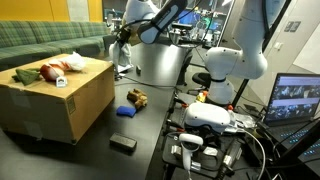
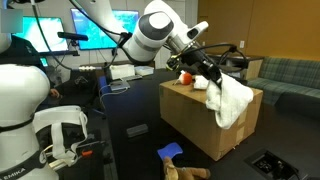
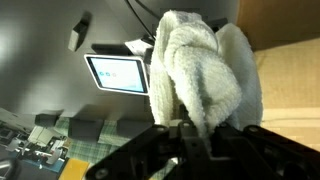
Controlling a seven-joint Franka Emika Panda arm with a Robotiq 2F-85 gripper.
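A white cloth hangs from my gripper, which is shut on it beside the cardboard box. In the wrist view the cloth is bunched above the fingers and covers much of the middle. From the first exterior view, the gripper is high above the table, to the right of the box, with the cloth beneath it. The fingertips themselves are largely hidden by the cloth.
On the box top lie several items, among them a red and white one and a green one. A brown plush toy, a blue item and a dark block lie on the table. A tablet shows in the wrist view.
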